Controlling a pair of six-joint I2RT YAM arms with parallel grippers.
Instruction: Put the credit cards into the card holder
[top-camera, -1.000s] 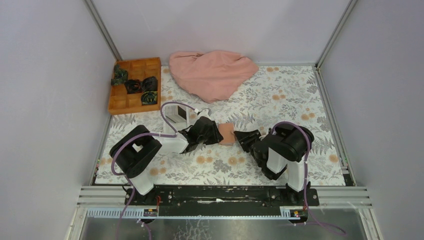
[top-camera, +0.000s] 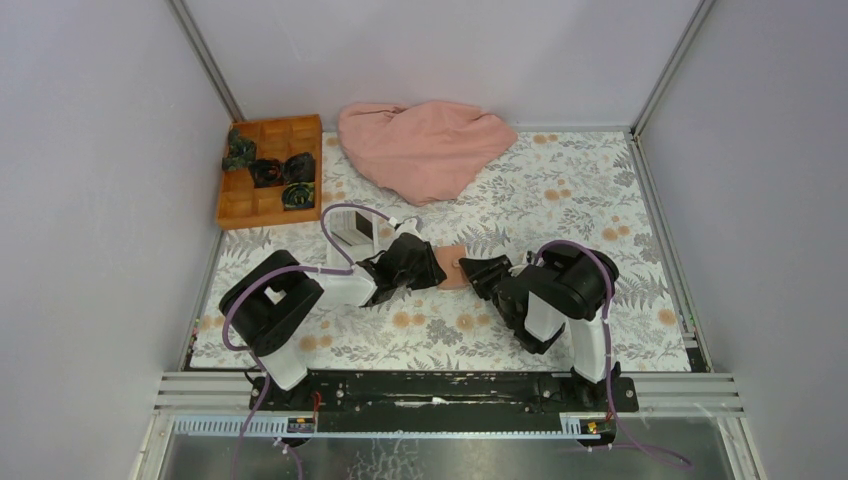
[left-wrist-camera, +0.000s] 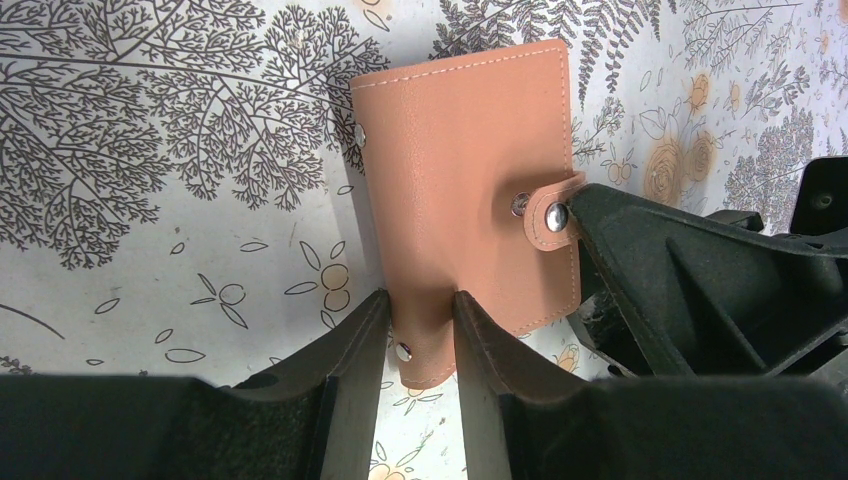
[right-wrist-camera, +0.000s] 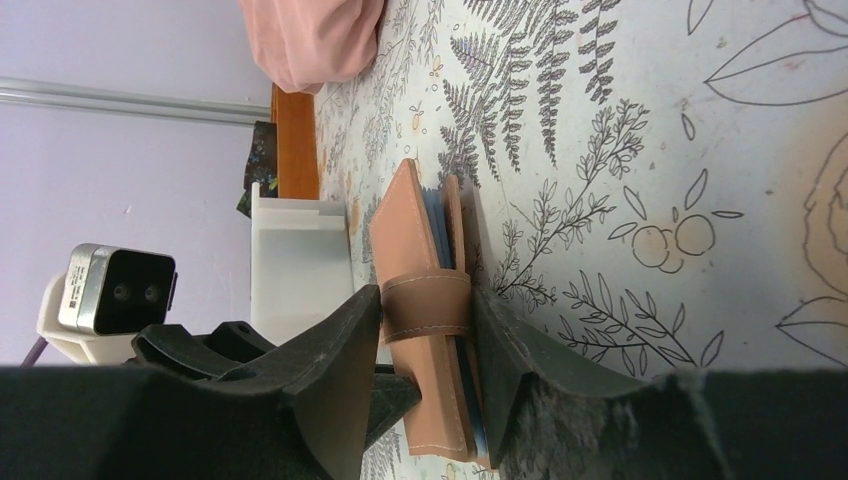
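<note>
The tan card holder (top-camera: 452, 267) lies folded on the patterned table between both grippers. Its spine edge is between the fingers of my left gripper, which touch it on both sides. In the left wrist view the strap (left-wrist-camera: 552, 214) folds onto the cover, its metal snap just beside a round stud (left-wrist-camera: 520, 204). My right gripper is closed around the opposite edge, the strap between its fingers. Blue layers (right-wrist-camera: 437, 225) show between the covers; I cannot tell whether these are cards or inner pockets. No loose cards can be made out.
A white rack (top-camera: 352, 232) stands behind the left arm. An orange compartment box (top-camera: 229, 207) with dark rolled items is at the back left, a pink cloth (top-camera: 425, 145) at the back middle. The table's right side is clear.
My right gripper has shifted slightly left, further onto the holder's edge and strap. The left arm and the holder look almost unmoved.
</note>
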